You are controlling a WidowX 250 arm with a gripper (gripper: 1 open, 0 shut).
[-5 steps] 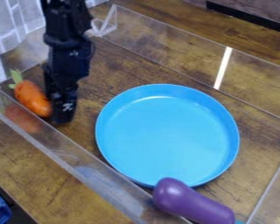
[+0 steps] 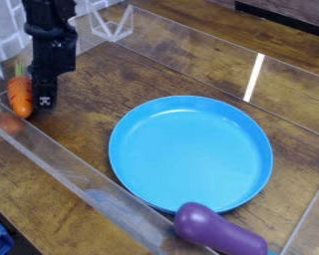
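My black gripper [image 2: 43,88] is low at the far left of the camera view, just behind and right of an orange carrot [image 2: 19,98] with a green top, which lies against the clear left wall of the enclosure. The fingertips are dark and partly hidden by the carrot, so what is between them is hard to see.
A large blue plate [image 2: 189,149] takes up the middle right. A purple eggplant toy [image 2: 218,229] lies at the bottom right by the clear wall [image 2: 109,194]. The wooden floor between gripper and plate is bare, as is the back.
The gripper has moved leftward to the wall, and the carrot has shifted left with it, now more upright in the picture and closer to the edge.
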